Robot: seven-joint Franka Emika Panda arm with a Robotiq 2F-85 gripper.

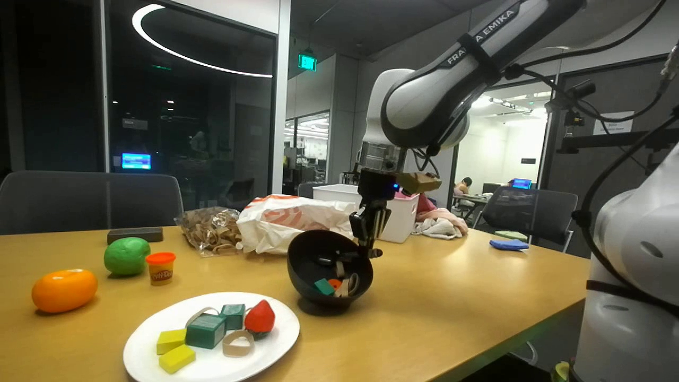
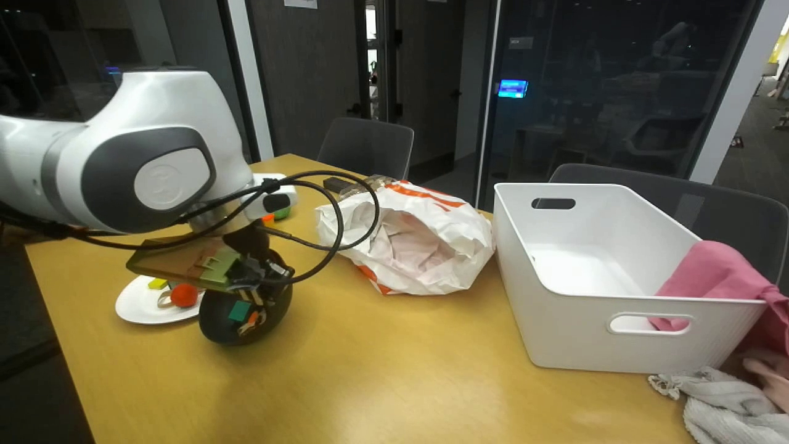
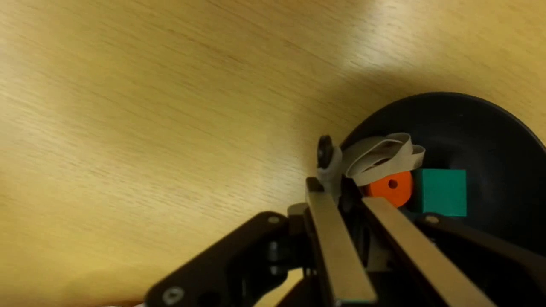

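Note:
A black bowl [image 1: 297, 270] stands tilted on the table, its mouth toward the exterior view 1 camera. My gripper [image 1: 369, 247] is at its right rim, pointing down and shut on the rim. In the wrist view the gripper closes at the bowl's left edge, where a dark stick-like piece with a grey band [image 3: 332, 166] pokes out between the fingertips. How far that piece is pinched along with the rim is hard to tell. Inside the bowl lie a teal block [image 3: 444, 192], an orange piece with a hole [image 3: 393, 185] and beige bands [image 3: 394, 164].
Left of the bowl, a white plate [image 1: 283, 335] carries green and yellow blocks, a strawberry [image 1: 259, 318] and bands. Behind stand a crumpled bag [image 2: 436, 251] and a white bin [image 2: 577, 325]. An orange fruit, green fruit and tub sit far left. Table right of the bowl is clear.

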